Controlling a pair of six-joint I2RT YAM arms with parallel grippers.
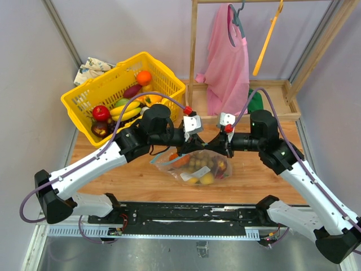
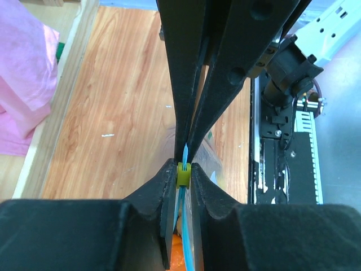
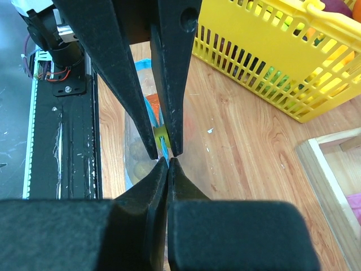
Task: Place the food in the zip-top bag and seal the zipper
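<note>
The clear zip bag [image 1: 198,170], with food inside, lies on the wooden table in the top view. Its blue zipper strip [image 2: 186,231] runs up between both hands. My left gripper is shut on the yellow zipper slider; the right wrist view shows this slider [image 3: 161,135] on the strip between the left fingers. Close by, my right gripper is shut at the tips on the blue strip's end [image 3: 164,149]. In the top view the fingertips of both arms nearly meet over the bag, hiding part of its mouth.
A yellow basket [image 1: 84,121] full of fruit and vegetables stands at the back left. Behind the bag is a wooden rack [image 1: 194,56] with a pink garment [image 1: 228,68] hanging on it. Bare table [image 1: 141,189] lies around the bag.
</note>
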